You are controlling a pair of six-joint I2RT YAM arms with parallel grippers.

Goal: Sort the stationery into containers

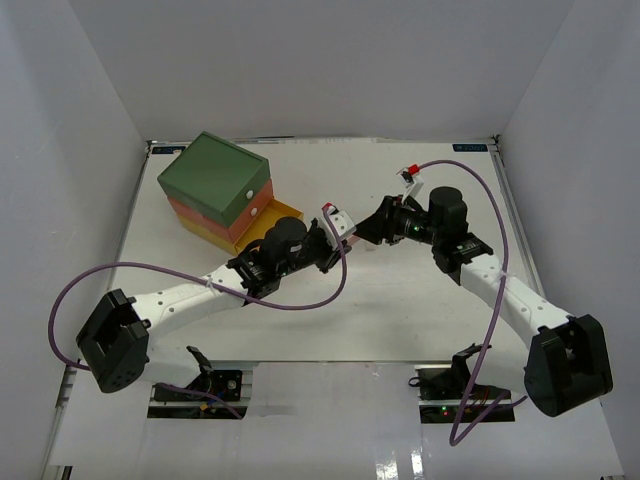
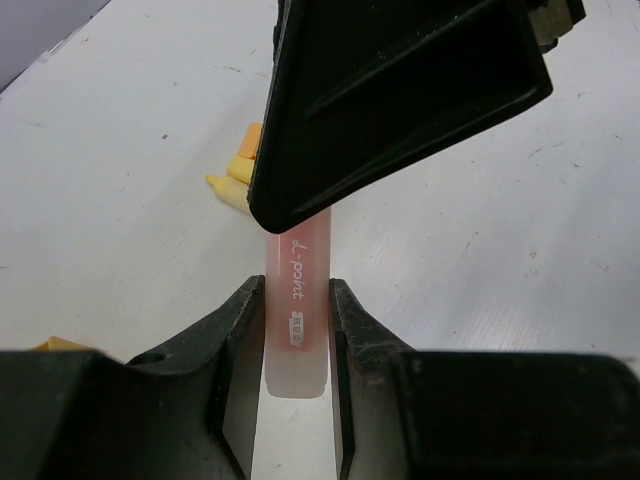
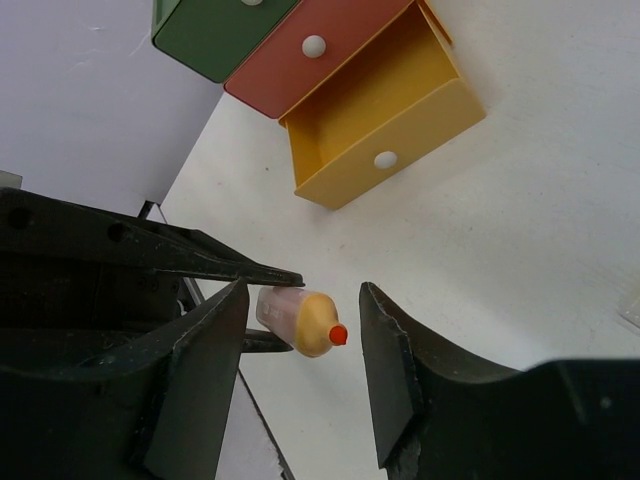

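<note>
A pink pen-like stick [image 2: 297, 330] with "d-point" lettering is clamped in my left gripper. Its orange end with a red tip [image 3: 318, 328] shows in the right wrist view. The right gripper stands part open, its fingers on either side of that end and apart from it. A dark right finger [image 2: 390, 100] covers the stick's far part in the left wrist view. The drawer unit [image 1: 215, 180] is at the back left; its yellow drawer [image 3: 395, 125] is pulled out, with nothing visible inside.
Yellow and orange pieces [image 2: 230, 190] lie on the table behind the stick, partly hidden. A clear object [image 3: 631, 305] shows at the right wrist view's right edge. The front of the white table [image 1: 330, 325] is bare.
</note>
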